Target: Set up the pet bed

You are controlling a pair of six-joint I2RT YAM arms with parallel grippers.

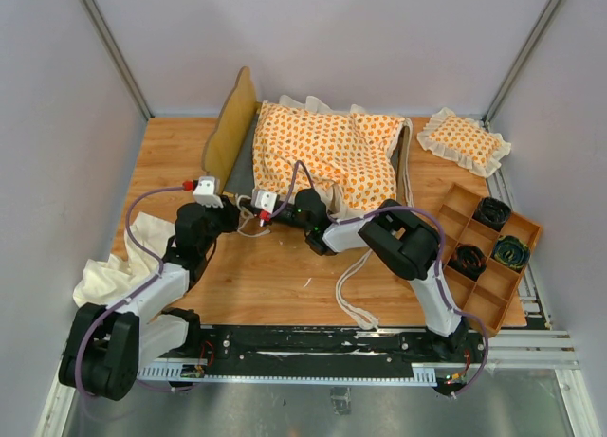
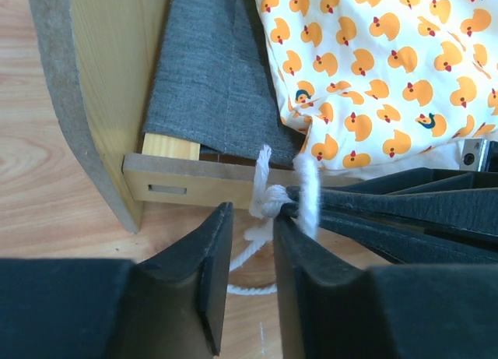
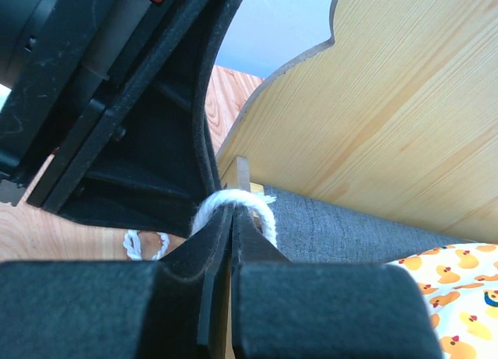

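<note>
The pet bed frame has a wooden headboard [image 1: 229,124] on its left, a dark grey pad [image 2: 210,79] and a duck-print cover [image 1: 324,153] heaped on it. My right gripper is shut at the lower left corner of the frame, a white rope [image 2: 276,199] looped and knotted around its fingertips. My left gripper stands part open just below that knot, its two fingers on either side of the rope. In the top view both grippers meet near the headboard's lower end.
A ruffled pillow [image 1: 463,139] lies at the back right, above a divided wooden tray [image 1: 488,285] with cord coils. A cream cloth [image 1: 100,281] lies at the front left. Loose rope [image 1: 356,309] trails over the table's front middle.
</note>
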